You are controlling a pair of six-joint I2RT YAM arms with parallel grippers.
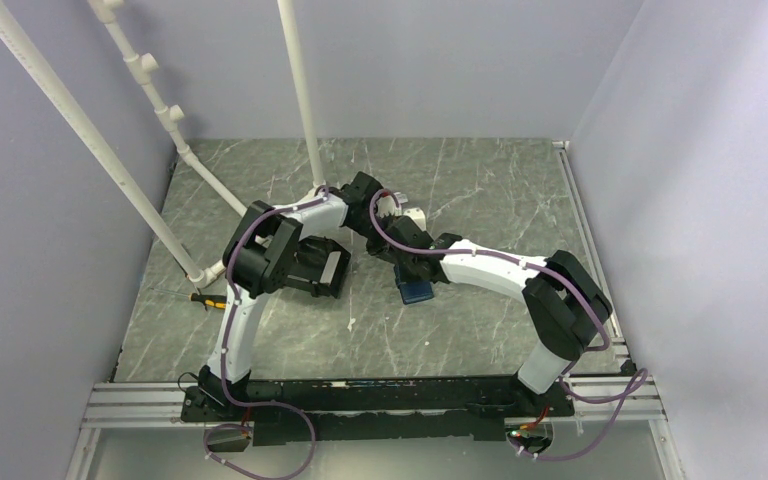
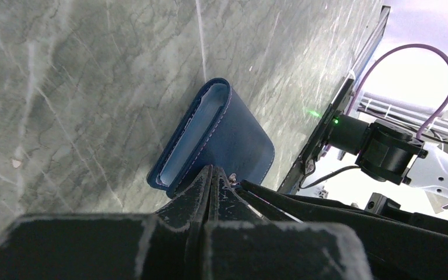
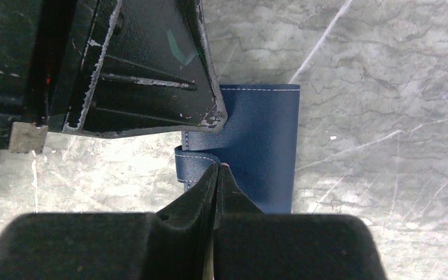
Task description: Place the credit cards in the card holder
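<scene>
The dark blue card holder (image 1: pixel 417 292) lies folded over on the table, partly under my right arm in the top view. From the left wrist its open edge shows a pale blue inside (image 2: pixel 193 137), and a small metal snap (image 2: pixel 232 178) on its face. My left gripper is shut with its tips at the holder's face by the snap. My right gripper is also shut, its tips over the end of the holder's short strap (image 3: pixel 195 165). I cannot tell whether the strap is pinched. No loose card is visible.
A black open box (image 1: pixel 312 267) stands left of the holder, below my left arm. A yellow-handled screwdriver (image 1: pixel 208 299) lies at the far left. In the right wrist view my left gripper's dark body covers the holder's upper left. Right and back table areas are clear.
</scene>
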